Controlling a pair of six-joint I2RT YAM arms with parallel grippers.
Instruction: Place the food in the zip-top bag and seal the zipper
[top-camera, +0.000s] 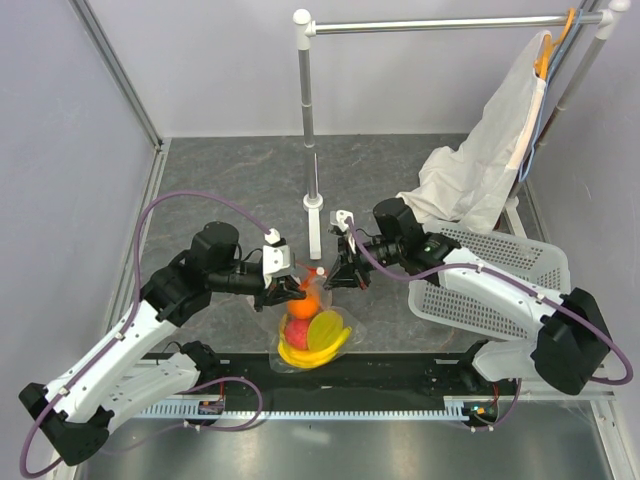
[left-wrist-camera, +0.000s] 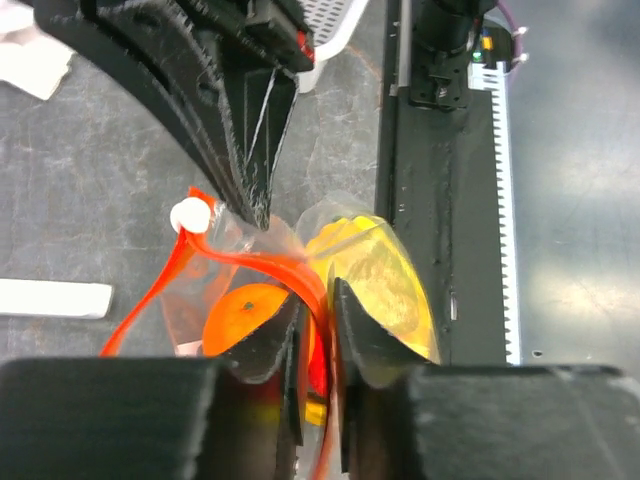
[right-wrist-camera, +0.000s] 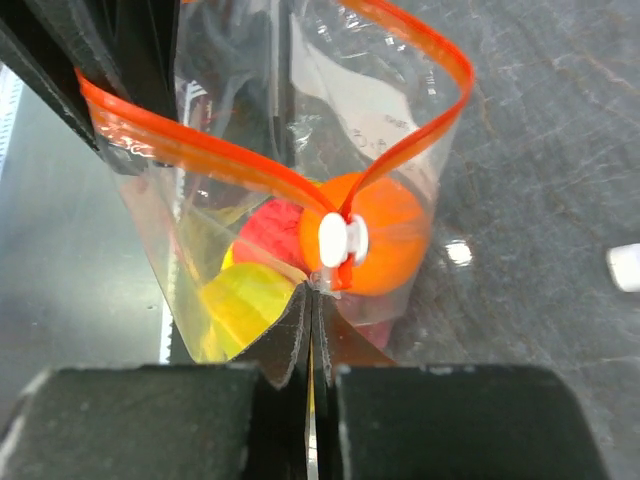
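Note:
The clear zip top bag (top-camera: 320, 340) stands at the table's front edge with an orange (right-wrist-camera: 375, 235), a red fruit (top-camera: 297, 333), a yellow-green fruit (top-camera: 325, 328) and bananas (top-camera: 310, 355) inside. Its orange rim (right-wrist-camera: 200, 150) is spread, with a white slider (right-wrist-camera: 335, 240) on it. My left gripper (top-camera: 292, 290) is at the rim, which runs between its part-open fingers in the left wrist view; grip unclear. My right gripper (top-camera: 340, 278) is shut beside the slider, nothing visible between its fingers.
A white plastic basket (top-camera: 480, 310) sits at right. A rack (top-camera: 430, 24) with hanging white cloth (top-camera: 480, 170) stands behind. Grey table surface (top-camera: 220, 170) is clear at back left.

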